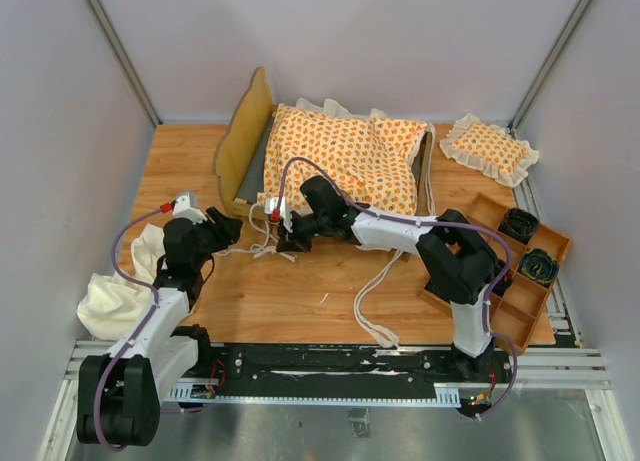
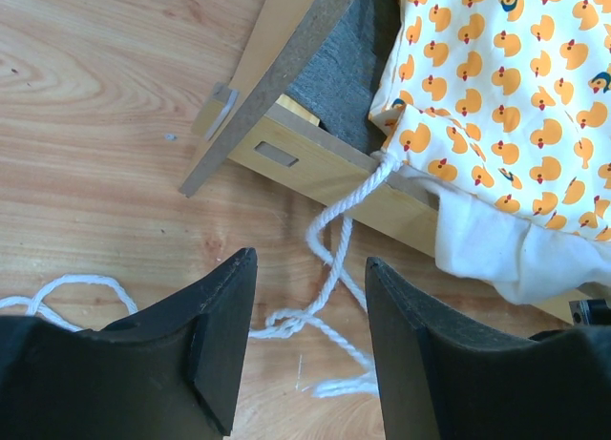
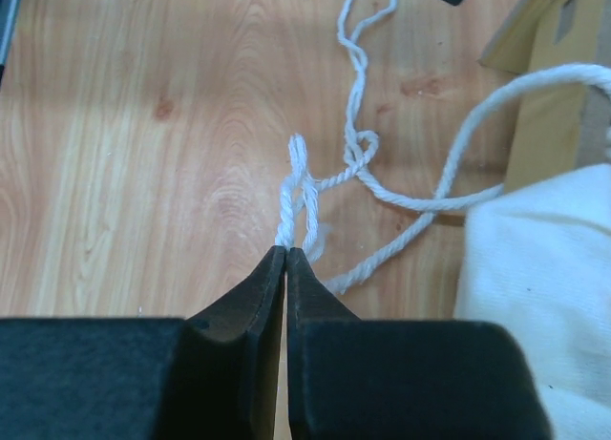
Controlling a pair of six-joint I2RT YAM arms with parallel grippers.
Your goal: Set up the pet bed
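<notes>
The pet bed frame (image 1: 240,146), with a yellow headboard at left, holds an orange duck-print cushion (image 1: 340,151). White rope (image 2: 334,211) runs from the cushion's front corner down over the bed rail onto the table, loosely knotted. My left gripper hangs open just left of the bed, above the rope, nothing between its fingers. My right gripper is shut at the front edge of the bed, its tips over a rope end; whether it pinches the rope is unclear. White fabric (image 3: 535,297) hangs beside it.
A small frilled pillow (image 1: 490,149) lies at back right. A wooden compartment box (image 1: 530,291) with coiled cords is at right. Cream cloth (image 1: 110,301) lies at far left. The front middle of the table is bare except for rope.
</notes>
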